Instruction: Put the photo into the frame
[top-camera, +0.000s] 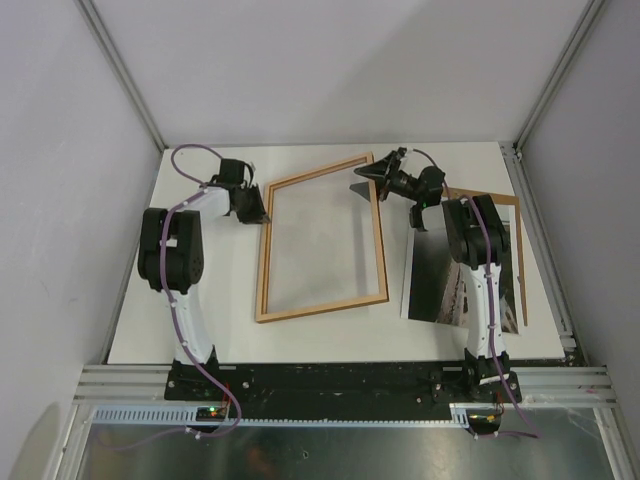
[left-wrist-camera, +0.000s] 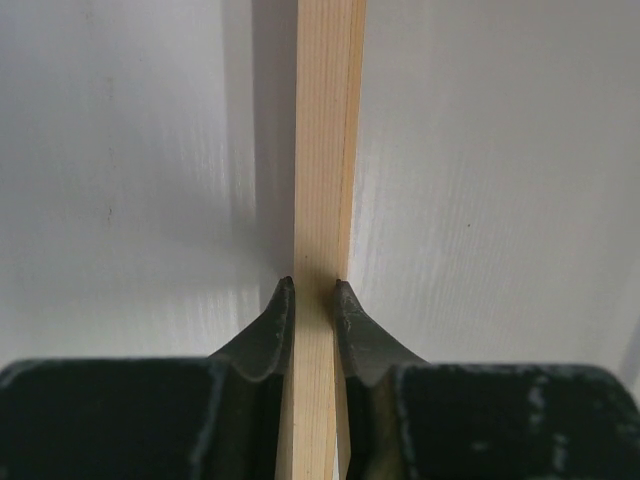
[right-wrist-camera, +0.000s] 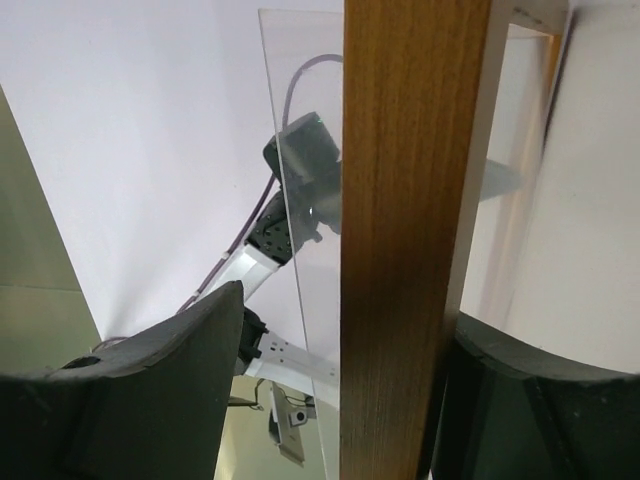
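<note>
A wooden photo frame (top-camera: 322, 304) with a clear pane (top-camera: 318, 240) occupies the middle of the table. My left gripper (top-camera: 258, 210) is shut on its left bar (left-wrist-camera: 324, 150). My right gripper (top-camera: 366, 180) is at the upper part of the right bar (right-wrist-camera: 405, 200), open around it; in the right wrist view the pane's edge shows beside the bar. The photo (top-camera: 450, 290), a dark print, lies at the right, partly under the right arm.
Another wooden piece (top-camera: 521, 290) borders the photo on the right. The white table (top-camera: 150, 330) is bare at front left and along the front edge. Walls enclose the back and sides.
</note>
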